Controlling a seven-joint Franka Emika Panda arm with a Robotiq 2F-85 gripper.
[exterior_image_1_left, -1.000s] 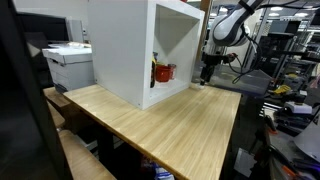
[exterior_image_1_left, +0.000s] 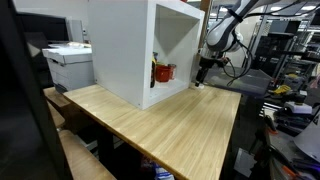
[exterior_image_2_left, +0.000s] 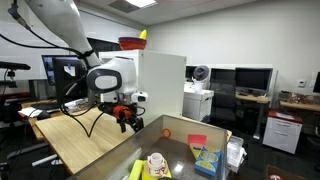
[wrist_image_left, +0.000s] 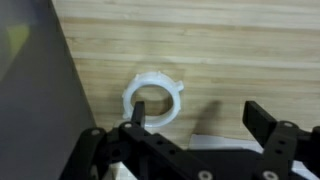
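A white ring (wrist_image_left: 152, 78) lies flat on the wooden table in the wrist view. My gripper stands open above the table, with nothing held between its fingers. The left finger (wrist_image_left: 135, 150) overlaps the ring's lower edge in this view; the other is well to the right. Exterior view 1 has the gripper (exterior_image_1_left: 200, 73) at the table's far end, beside the white open-sided cabinet (exterior_image_1_left: 120, 45). In exterior view 2 the gripper (exterior_image_2_left: 124, 119) appears low in front of the white arm. The ring can be made out in exterior view 1 as a small white spot just below the gripper.
A red mug (exterior_image_1_left: 162, 73) stands inside the cabinet. In exterior view 2, a grey bin (exterior_image_2_left: 182, 152) beside the arm holds several items, including a blue one (exterior_image_2_left: 207, 160). Bowls (exterior_image_2_left: 133, 43) sit on the cabinet's top. Most of the wooden tabletop (exterior_image_1_left: 165, 130) is clear.
The arm and gripper have lowered slightly over the last second at the far end of the table. Nothing else has visibly moved.
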